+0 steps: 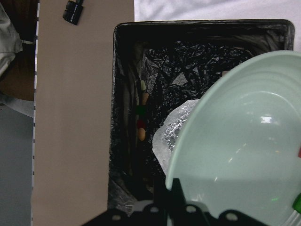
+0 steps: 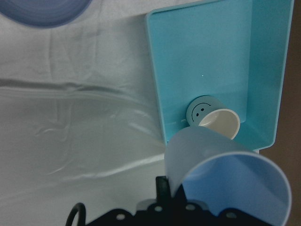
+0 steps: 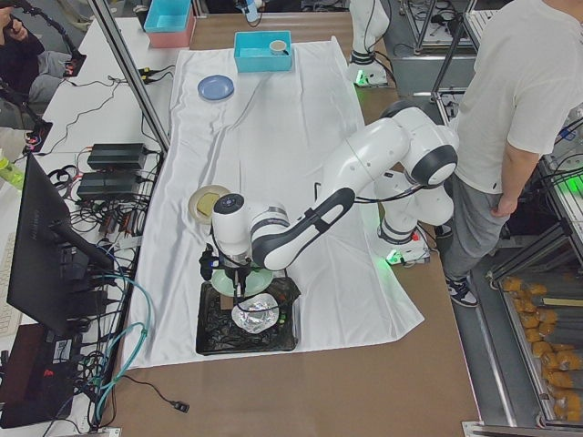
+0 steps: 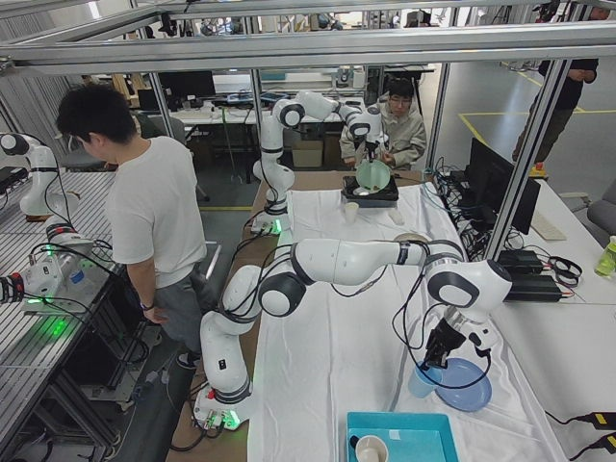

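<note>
My left gripper is shut on the rim of a pale green plate (image 1: 235,136), tilted over a black-lined tray (image 1: 188,66) holding crumpled foil (image 1: 169,132) and small coloured items along its side. Red and green pieces show at the plate's edge. My right gripper is shut on the rim of a light blue cup (image 2: 225,183), over or near a turquoise bin (image 2: 202,52) in the right wrist view. Inside that bin is a white cup (image 2: 218,122) with a smiley face on its side.
A blue plate (image 3: 215,87) sits on the white cloth near the bin, and a pale yellow dish (image 3: 205,198) lies behind the left gripper. A monitor (image 3: 50,264) and cables line one side; a person (image 3: 501,109) stands at the other. The middle cloth is fairly clear.
</note>
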